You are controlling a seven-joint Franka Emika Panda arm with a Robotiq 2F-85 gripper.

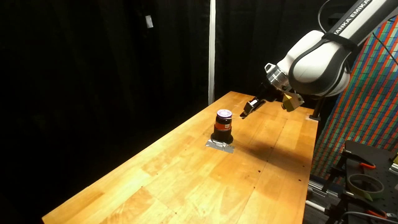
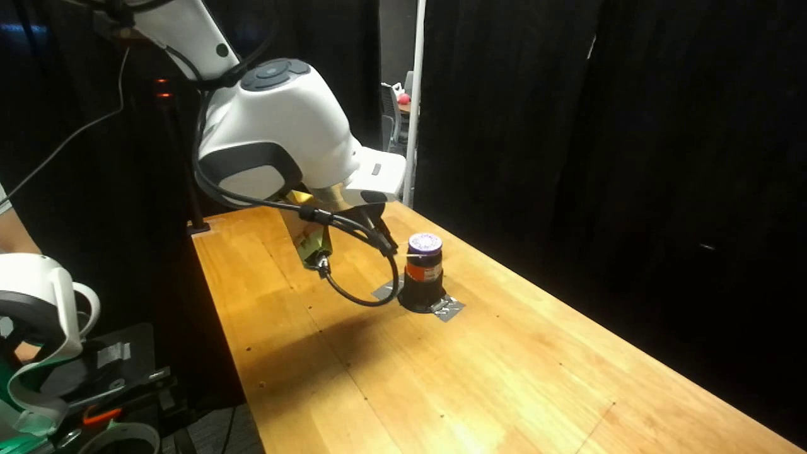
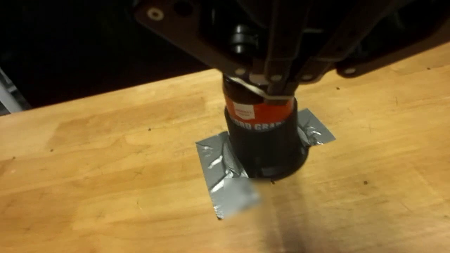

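Observation:
A dark jar with a pale purple-white lid and an orange label stands upright in a black holder. To the jar's right in exterior view 1, my gripper is tilted, its tips apart from the jar at about the height of its upper part. A thin pale band, like a rubber band, runs taut from the jar's upper part to my fingertips. In the wrist view the gripper is shut, with the band at its tips. The lid is hidden there behind the fingers.
Grey tape fixes the holder to the wooden table. Most of the tabletop is bare. Black curtains hang past the far edge, and a dark side cart with tools stands off the table's right side.

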